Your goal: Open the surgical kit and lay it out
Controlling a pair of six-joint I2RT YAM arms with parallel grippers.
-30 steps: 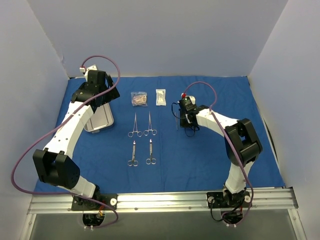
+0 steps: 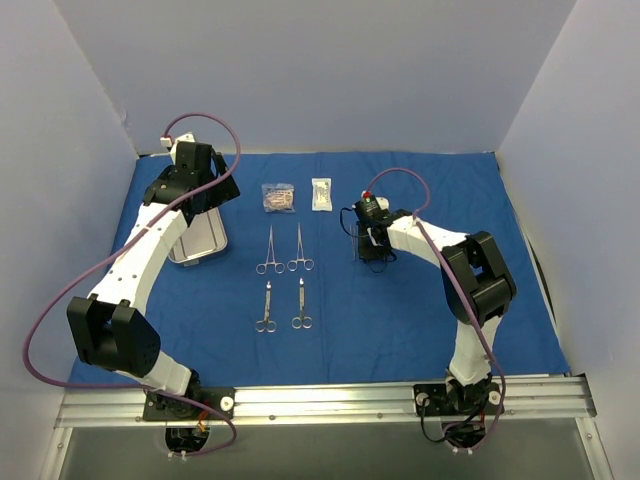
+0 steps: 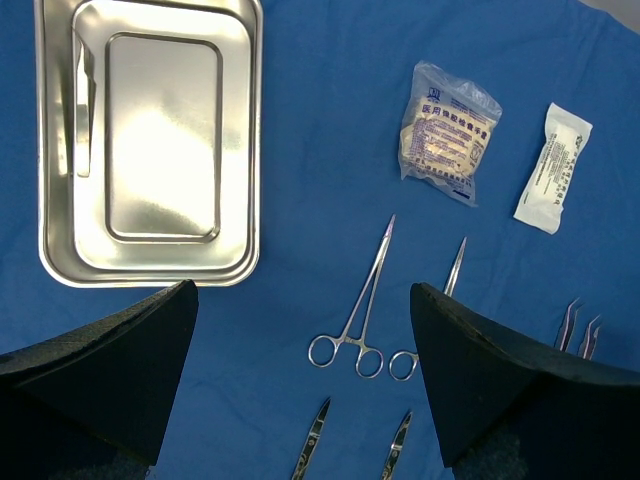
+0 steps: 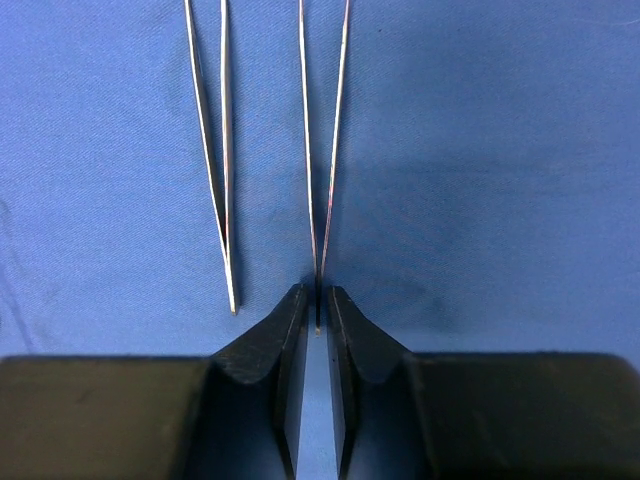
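Observation:
Two pairs of thin metal tweezers lie side by side on the cloth, the left pair [image 4: 226, 150] clear of my right gripper. Around the closed end of the right pair [image 4: 309, 140] stands my right gripper, slightly open, with a narrow strip of cloth showing between its fingers. In the top view this gripper covers most of the right pair. My left gripper hangs wide open above the cloth, holding nothing. The metal tray [image 3: 250, 150] lies at the left with a slim silver tool [image 3: 82, 120] in it.
Two long clamps [image 2: 271, 250] and two scissors-like tools [image 2: 266, 308] lie in rows mid-cloth. Behind them are a bagged glove pack [image 2: 278, 198] and a white packet [image 2: 321, 194]. Bare blue cloth [image 2: 400, 330] fills the front right.
The right arm has shifted slightly left in the top view. The left arm shows almost no movement.

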